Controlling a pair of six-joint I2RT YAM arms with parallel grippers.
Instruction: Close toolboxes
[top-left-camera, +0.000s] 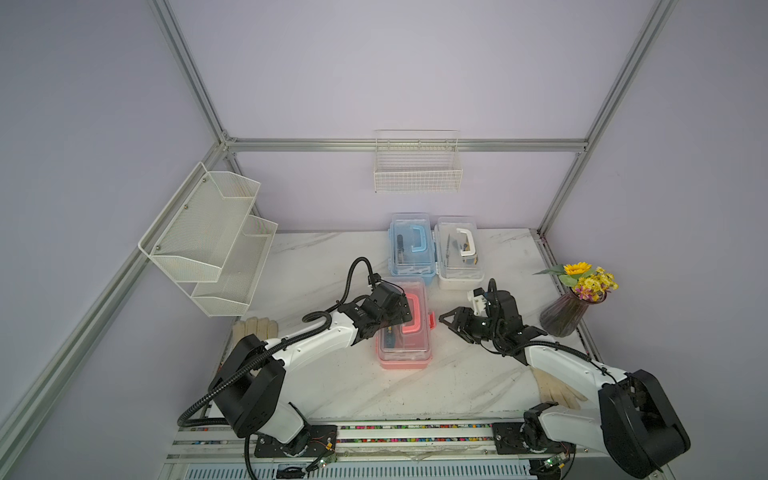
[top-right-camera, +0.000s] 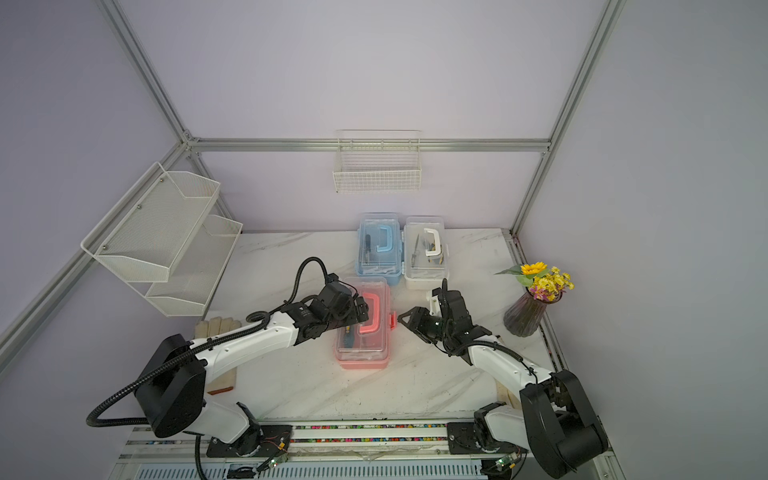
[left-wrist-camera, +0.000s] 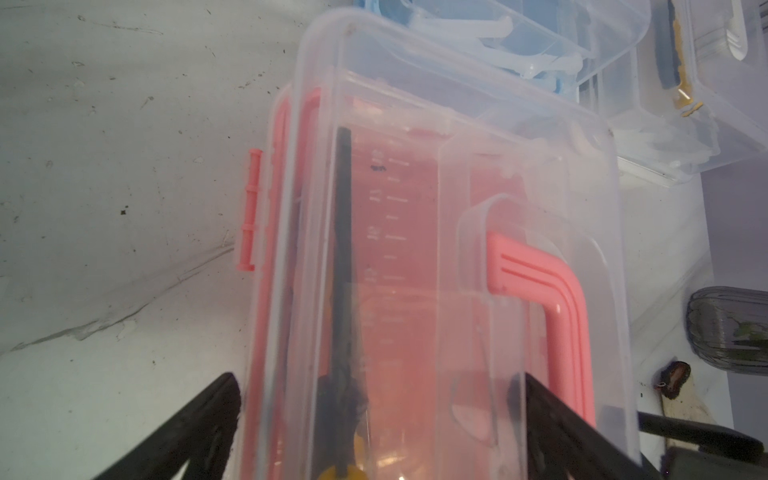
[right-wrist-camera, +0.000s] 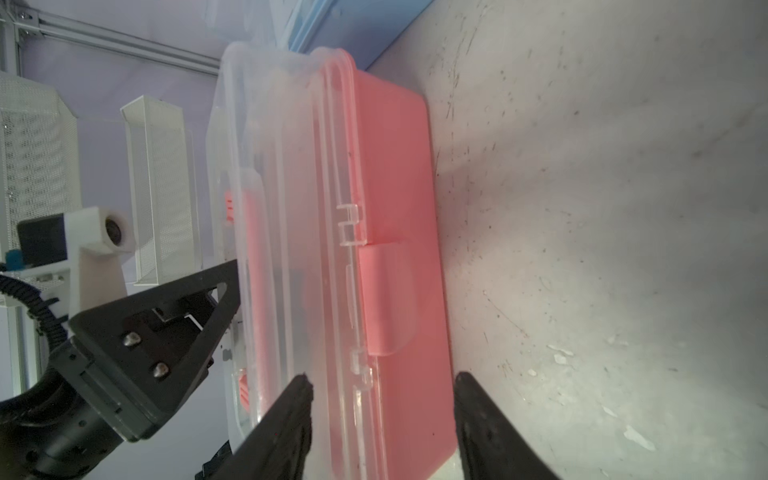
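A toolbox with a pink base and clear lid (top-left-camera: 404, 352) sits mid-table, its lid lowered over the base. From its right side a pink latch (right-wrist-camera: 388, 300) sticks out, apart from the lid's edge. On the left side another pink latch (left-wrist-camera: 249, 212) also projects outward. My left gripper is open above the lid, beside the pink handle (left-wrist-camera: 552, 312). Just right of the right latch, my right gripper stands open with nothing held. A blue toolbox (top-left-camera: 412, 244) and a white one (top-left-camera: 458, 252) stand behind, their clear lids down; their latches are unclear.
A vase (top-left-camera: 564, 312) of flowers stands at the right edge. Gloves lie at both sides, one glove (top-left-camera: 254, 328) at the left. A mesh shelf (top-left-camera: 216, 240) hangs on the left, and a wire basket (top-left-camera: 417, 169) on the back wall. The table's front strip is clear.
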